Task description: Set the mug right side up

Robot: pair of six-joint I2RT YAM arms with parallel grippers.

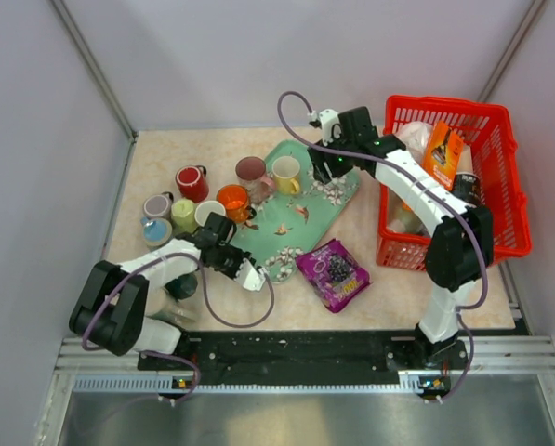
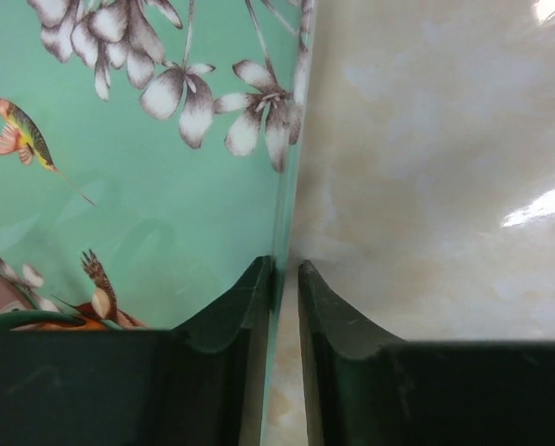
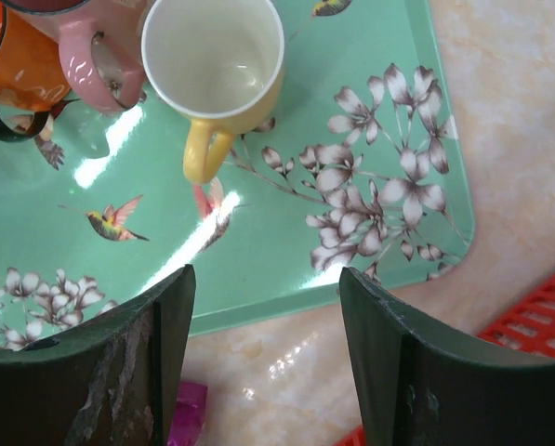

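Note:
A green floral tray [image 1: 300,218] carries a yellow mug [image 1: 285,172], a pink mug [image 1: 251,175] and an orange mug [image 1: 231,198]; more mugs crowd the left. My left gripper straddles the tray's rim, fingers close together with the rim between or just beneath them; how firmly they hold cannot be seen. My right gripper hangs open over the tray's right end, empty, with the yellow mug ahead of it in the right wrist view.
A red basket [image 1: 389,246] of packages stands at the right. A purple bag [image 1: 333,274] lies on the counter in front of the tray. Bare counter lies at the front centre.

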